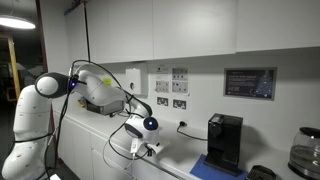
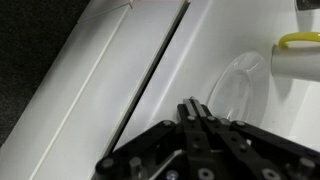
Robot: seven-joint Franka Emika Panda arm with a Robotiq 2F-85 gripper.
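My gripper points down over the pale countertop, its fingers closed together with nothing showing between them. Just beyond the fingertips in the wrist view lies a whitish, see-through round dish or lid; whether the fingers touch it, I cannot tell. At the right of that view is a white mug with a yellow handle, partly cut off by the frame. From outside, the gripper hangs low by the counter's front edge, and the dish is not discernible there.
To the right stands a black coffee machine by a blue mat, with a glass carafe farther right. A white wall with power sockets is behind the arm. The counter's front edge runs close beside the gripper, above white cabinet fronts.
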